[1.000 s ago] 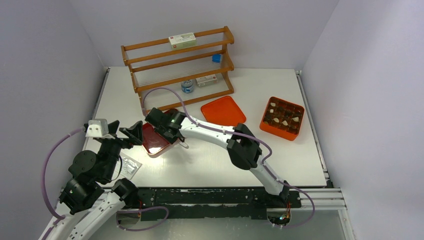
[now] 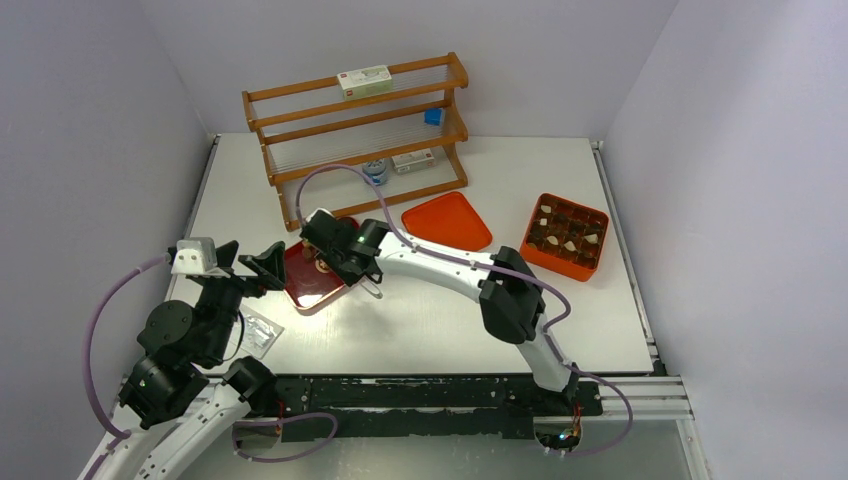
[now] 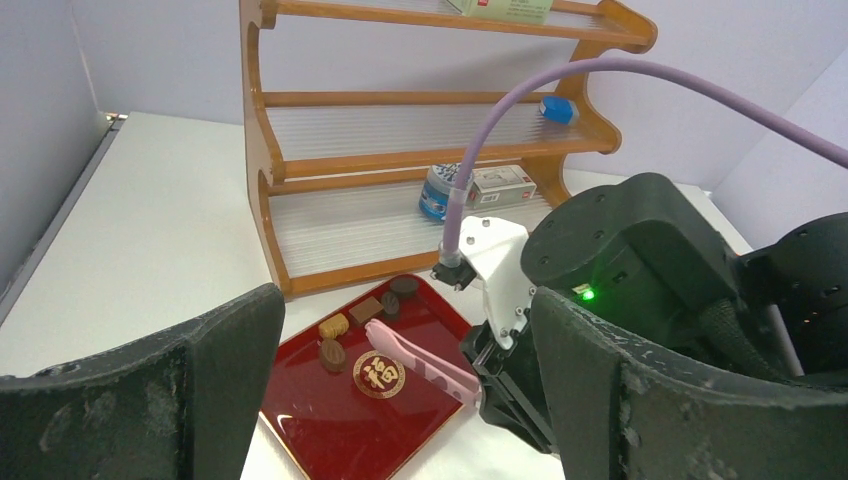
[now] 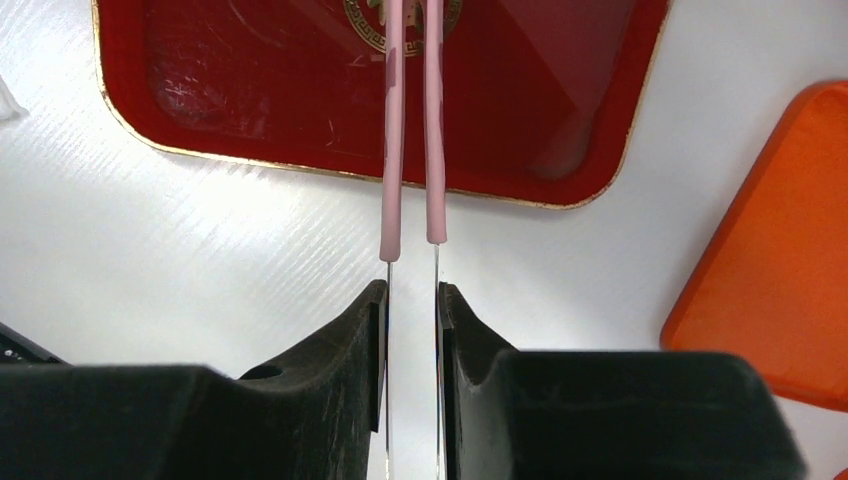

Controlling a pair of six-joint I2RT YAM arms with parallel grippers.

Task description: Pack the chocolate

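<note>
In the left wrist view, several brown and tan chocolates (image 3: 333, 356) lie on the dark red tray (image 3: 330, 440), towards its far end. A round gold emblem (image 3: 380, 375) marks the tray. My right gripper is shut on pink tongs (image 4: 391, 150), whose two arms stand slightly apart and reach over the tray. The right wrist view cuts off their tips. From the left, the tongs (image 3: 425, 365) show no chocolate clearly at their end. Off the tray's left side, my left gripper (image 2: 250, 262) hangs open and empty.
To the right stands an orange box (image 2: 560, 262) with chocolates in its compartments. An orange lid (image 2: 448, 222) lies nearer the middle. Behind the tray rises a wooden rack (image 2: 360, 150). A clear packet (image 2: 260, 332) rests at front left. The front middle table is bare.
The right arm has shifted a little to the right, with the tongs still in its gripper. More of the tray's emblem shows. The left arm stays where it was.
</note>
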